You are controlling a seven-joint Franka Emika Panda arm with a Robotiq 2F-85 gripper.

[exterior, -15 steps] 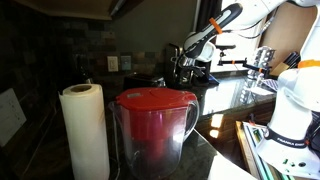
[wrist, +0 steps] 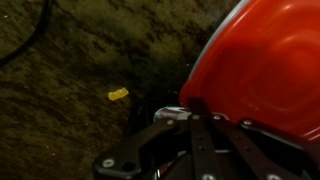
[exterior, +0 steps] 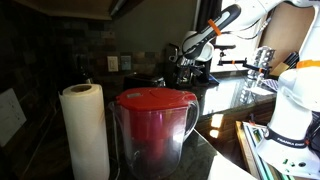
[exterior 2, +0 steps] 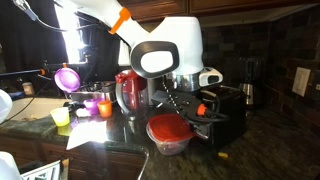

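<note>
A clear container with a red lid [exterior 2: 172,128] sits on the dark counter. The wrist view shows that red lid [wrist: 265,65] large at the upper right. My gripper reaches up from the bottom of that view, its fingers shut at the lid's near edge; nothing shows between them. Whether they touch the lid, I cannot tell. In exterior view 2 the gripper [exterior 2: 213,119] is low over the counter, just right of the container. A small yellow piece [wrist: 118,94] lies on the counter to the right of the fingers.
In exterior view 1 a large red-lidded pitcher [exterior: 155,135] and a paper towel roll [exterior: 86,132] stand in the foreground. A red kettle [exterior 2: 130,93], an orange cup [exterior 2: 105,108] and a yellow cup [exterior 2: 60,116] are left of the container. Mostly bare counter [exterior 2: 265,145] lies to the right.
In exterior view 1 the far end of my arm has shifted slightly. The pitcher and paper towel roll are where they were.
</note>
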